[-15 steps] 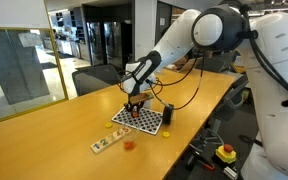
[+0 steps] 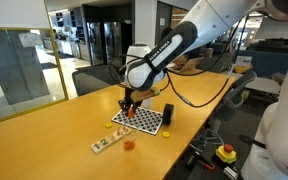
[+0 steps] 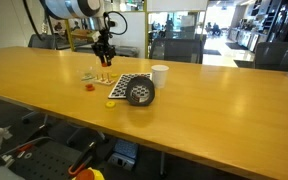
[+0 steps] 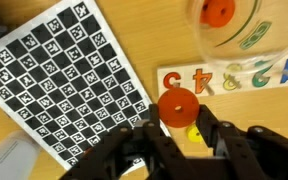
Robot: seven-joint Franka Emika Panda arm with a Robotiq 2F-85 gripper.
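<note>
An orange-red round piece (image 4: 178, 107) sits between the fingertips of my gripper, which is shut on it. In the first exterior view, the gripper (image 2: 132, 104) hangs with the piece above the checkered board (image 2: 147, 121), near its left part. The second exterior view shows the held red piece (image 3: 108, 66) clear of the table, above the area of the wooden peg strip (image 3: 105, 79). Seen from the wrist, that strip (image 4: 229, 84), with coloured characters on it, lies beside the piece, and the board (image 4: 69, 85) fills the left side.
A clear container (image 4: 246, 30) with an orange thing inside stands beyond the strip. Yellow discs (image 2: 166, 134) lie on the table. A white cup (image 3: 160, 75) and a black round object (image 3: 140, 92) stand by the board. The table's left side (image 2: 44, 140) is free.
With the red piece in it, my gripper has risen and shifted a little left in the first exterior view. The table objects have stayed put.
</note>
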